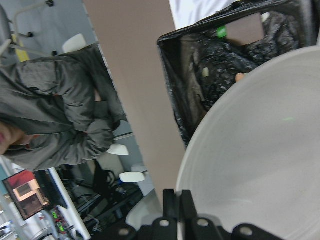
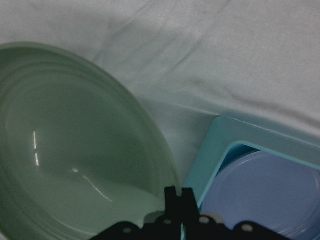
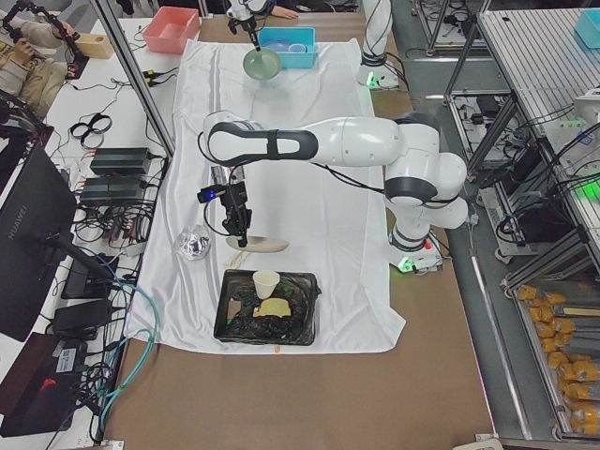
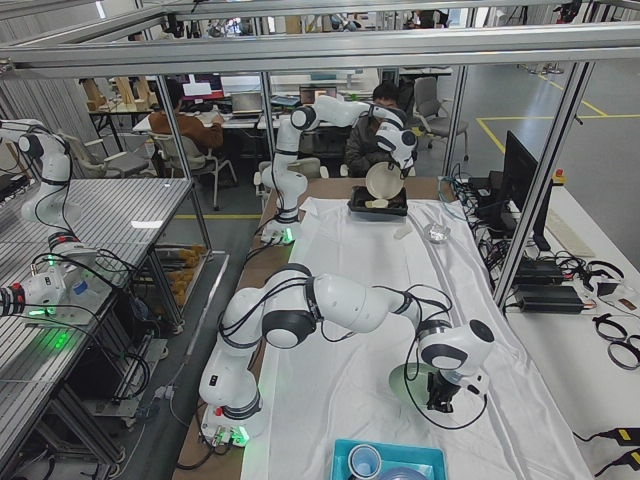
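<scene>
A cream plate (image 3: 258, 245) is raised and tilted above a black bag-lined tray (image 3: 234, 333), with my left gripper shut on its rim. The tray holds a white cup (image 3: 265, 278) and a yellow piece (image 3: 273, 307). At the far end, a green plate (image 2: 80, 135) is held at its rim by my right gripper, beside a blue container (image 2: 225, 130) with a blue lid or dish (image 2: 260, 195) inside.
A crumpled foil ball (image 3: 193, 243) lies on the white cloth at the left. The cloth's middle is clear. A monitor (image 3: 28, 216) and cables line the left side; a seated person is behind the left arm.
</scene>
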